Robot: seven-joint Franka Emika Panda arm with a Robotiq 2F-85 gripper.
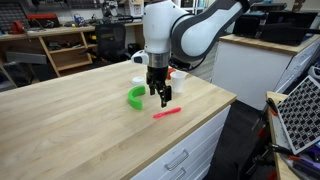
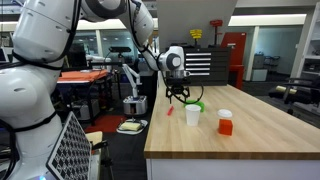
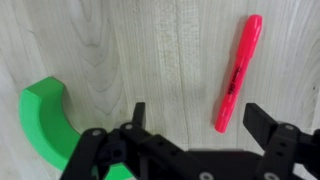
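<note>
My gripper is open above the tabletop, its two dark fingers spread wide with nothing between them. A red marker (image 3: 239, 75) lies on the wood in the wrist view, slanting up and right; its lower end reaches into the space between my fingertips as seen from above. To the left curves a green ring-like piece (image 3: 45, 120), partly cut off by the frame and the gripper. From the side, the gripper (image 1: 159, 91) hangs over the table between the green piece (image 1: 136, 97) and the marker (image 1: 167, 113).
Behind the arm stand a white cup (image 2: 193, 115) and a red box (image 2: 225, 127) with a white top. The wooden table (image 1: 60, 120) is clear on its left side. Drawers (image 1: 185, 160) run below the front edge, close to the marker.
</note>
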